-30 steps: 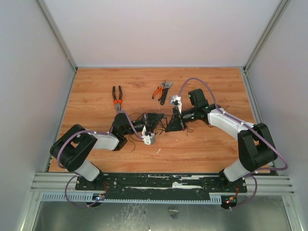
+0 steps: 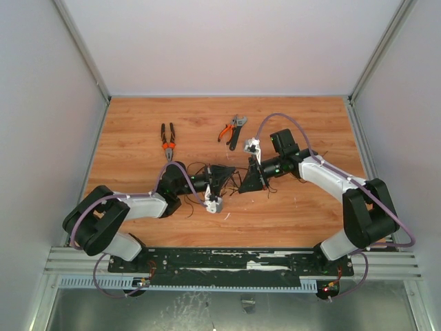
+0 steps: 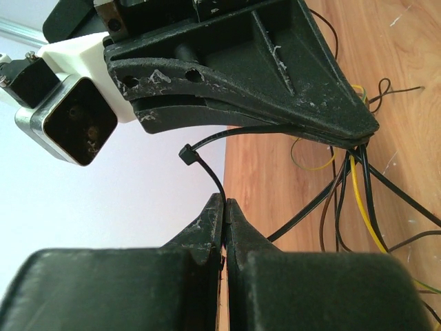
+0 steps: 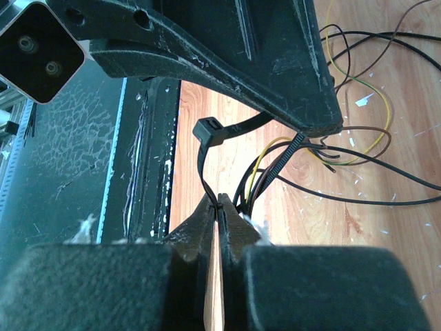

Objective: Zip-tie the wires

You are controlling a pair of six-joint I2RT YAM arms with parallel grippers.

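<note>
My left gripper is shut on the thin strap of a black zip tie (image 3: 188, 154), which runs from between its fingertips to the small square head. Opposite it, my right gripper is shut too, with a zip tie strap running into its fingertips in the right wrist view. The zip tie head (image 4: 209, 131) hangs there just under the left gripper's finger. Black, brown and yellow wires (image 3: 359, 196) gather close to the right gripper's tips in the left wrist view. Whether the strap encircles all of them is hard to tell.
Loose wire ends (image 4: 386, 158) spread over the wooden table. Pliers with red-black handles (image 2: 168, 143) lie at the back left; orange pliers (image 2: 226, 132) and an adjustable wrench (image 2: 236, 134) lie at the back middle. The front right of the table is bare.
The left arm's elbow has swung slightly outward to the left and forward. Both grippers stay close together over the wires, with only small shifts.
</note>
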